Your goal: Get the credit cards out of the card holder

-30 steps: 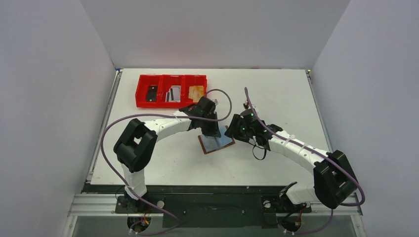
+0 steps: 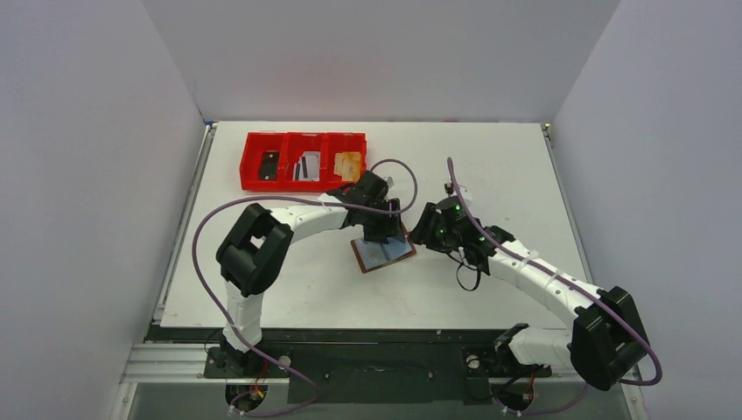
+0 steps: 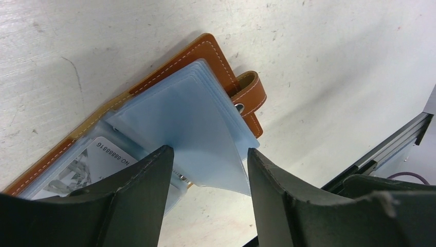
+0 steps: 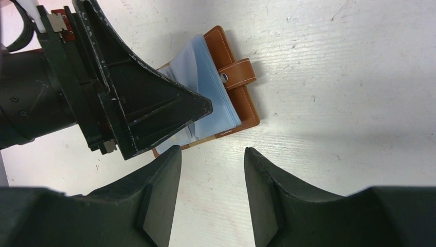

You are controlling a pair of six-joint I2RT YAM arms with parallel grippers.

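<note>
The brown leather card holder (image 2: 382,253) lies unfolded on the table, angled, with clear bluish sleeves (image 3: 185,113) inside. One card with a printed picture (image 3: 85,167) shows in a sleeve on its left half in the left wrist view. My left gripper is open just over the holder, and a loose sleeve edge reaches into the space between its fingers. Apart from the holder, just to its right, my right gripper stands open with only bare table between its fingers. In the right wrist view the left gripper's fingers cover part of the sleeves.
At the back left stands a red tray (image 2: 248,164) with three compartments, holding dark, white-and-grey and tan items. A strap with a snap (image 4: 239,74) sticks out from the holder's edge. Table space is clear at the front and far right.
My right gripper has drawn back to the right, off the holder's right edge. The left arm has shifted slightly right above the holder. The holder itself has stayed in place.
</note>
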